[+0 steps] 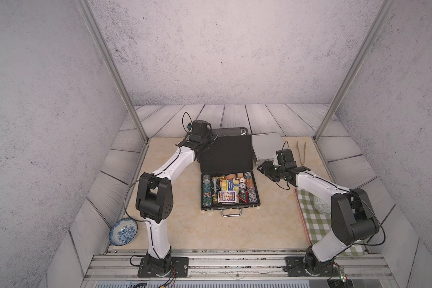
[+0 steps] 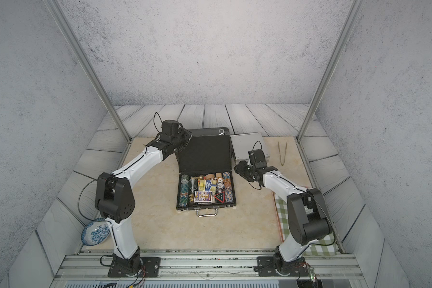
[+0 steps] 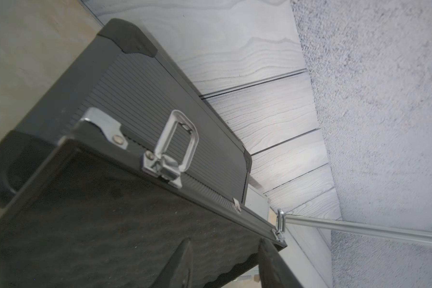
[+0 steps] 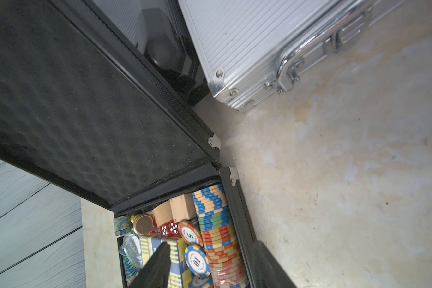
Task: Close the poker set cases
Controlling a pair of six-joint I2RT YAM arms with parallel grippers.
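In the middle of the table lies an open black poker case, its base (image 1: 230,207) full of chips, cards and dice. Its foam-lined lid (image 1: 227,152) stands raised at the back. My left gripper (image 1: 214,137) is at the lid's top left corner, and in the left wrist view its open fingers (image 3: 178,266) point across the foam, nothing between them. Beside the lid's right edge hovers my right gripper (image 1: 263,169); in the right wrist view its fingers (image 4: 154,268) stand apart with nothing gripped, above the case's right wall.
Behind the lid stands a closed dark grey case (image 3: 144,91). A closed silver case (image 4: 273,43) lies at the back right, close to my right gripper. Tongs (image 1: 301,152), a checked cloth (image 1: 314,224) and a blue-patterned bowl (image 1: 123,231) lie nearer the edges. The front table is clear.
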